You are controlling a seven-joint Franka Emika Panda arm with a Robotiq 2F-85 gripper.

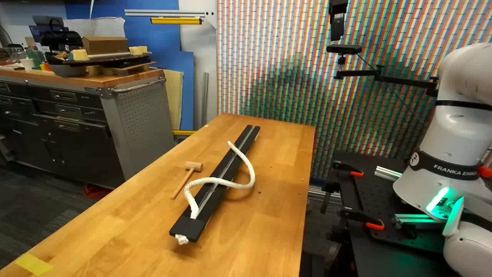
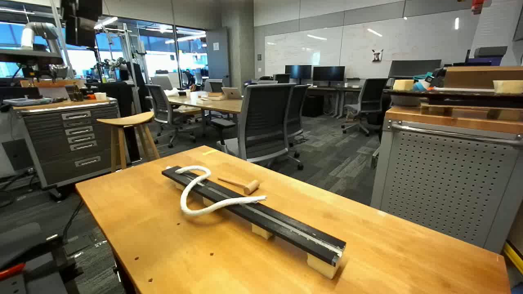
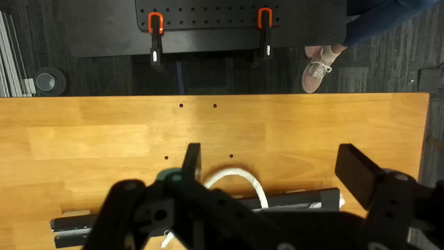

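Note:
A thick white rope lies in an S-shaped curve across a long black channel rail on the wooden table. One rope end is tucked at the rail's capped end and pokes out beyond it; the other end is loose, past the rail on the mallet's side. Beside the rail lies a small wooden mallet. In the wrist view my gripper is wide open above the table with nothing between its fingers. It hides part of the rail and of the rope from that camera.
Light wooden blocks hold the rail above the table. Bare tabletop surrounds the rail. A dark bench with orange-tipped clamps stands across a gap from the table edge. A person's shoe shows in that gap.

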